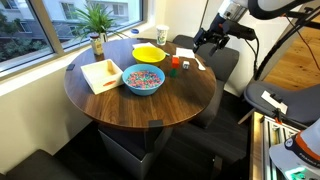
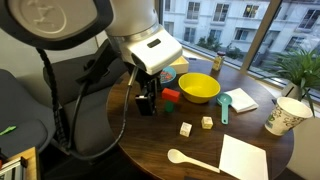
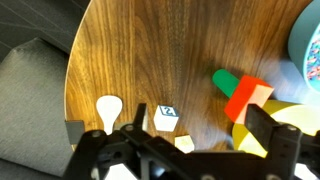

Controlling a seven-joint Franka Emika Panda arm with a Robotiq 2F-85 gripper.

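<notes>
Above the round wooden table, my gripper is open, with nothing held between its fingers. In exterior view 1 the gripper hangs over the table's far right side. The wrist view looks down on a white cube with a dark mark, a plain pale cube, a white spoon, a red block and a green piece touching or close to it. A yellow bowl and a blue bowl of small colourful bits stand farther left.
A shallow pale box lies at the table's left. White paper, a turquoise utensil and a patterned cup are also on the table, and a potted plant stands by the window. Bare wood shows along its near side.
</notes>
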